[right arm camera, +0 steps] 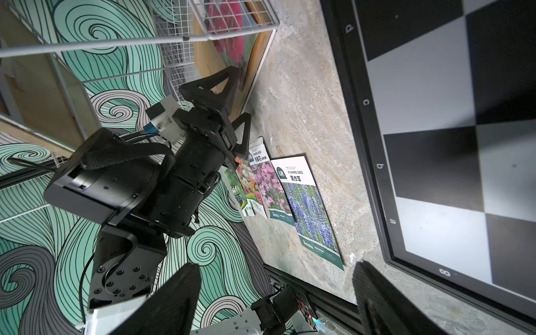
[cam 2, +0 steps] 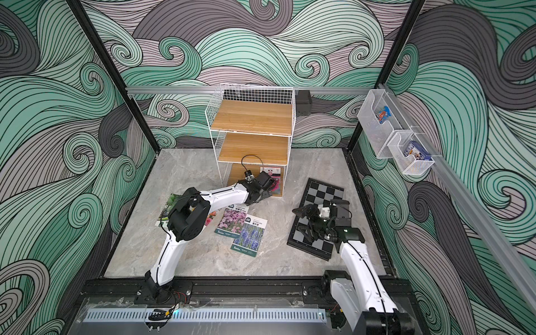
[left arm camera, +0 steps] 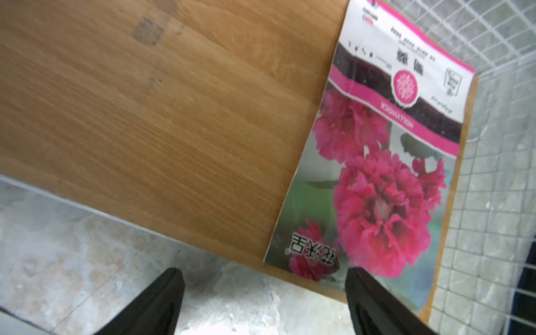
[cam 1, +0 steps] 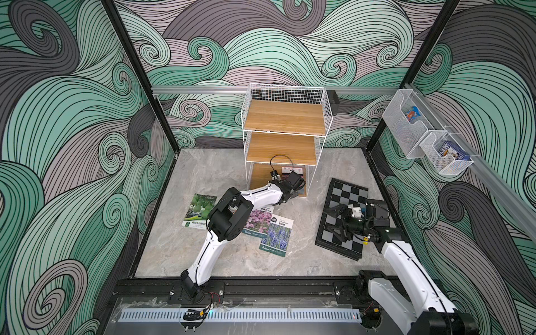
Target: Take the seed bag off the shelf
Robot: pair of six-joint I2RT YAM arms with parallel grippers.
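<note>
On the bottom wooden board of the white wire shelf [cam 1: 286, 119] lies a seed bag with pink hollyhock flowers [left arm camera: 385, 206], flat along the right side near the front edge. My left gripper is open in front of that edge; one fingertip overlaps the bag's lower end in the left wrist view, and nothing shows between the fingers. From the top left the left arm covers most of this bag. My right gripper stands open and empty over the chessboard [cam 1: 335, 189].
Several other seed bags lie on the table: a blue-flowered bag [cam 1: 277, 235], a pink-flowered bag [cam 1: 256, 222] and a green one [cam 1: 196, 207]. White wire baskets [cam 1: 403, 134] hang at the right wall. The upper boards of the shelf are bare.
</note>
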